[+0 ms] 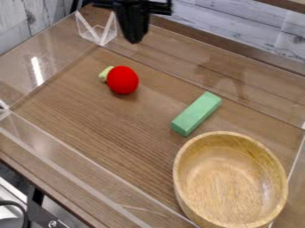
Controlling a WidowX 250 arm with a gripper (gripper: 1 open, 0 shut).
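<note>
The black gripper [135, 27] is raised at the top of the camera view, above and behind a red ball [123, 80], its tip narrow with nothing visible held. The red ball rests on the wooden table [95, 142], with a small pale green item [105, 75] partly hidden behind it. Right of them lies a green block [197, 113].
A wooden bowl [229, 180] occupies the near right. A clear plastic object stands at the back left by the table edge. The left and middle of the table are largely clear.
</note>
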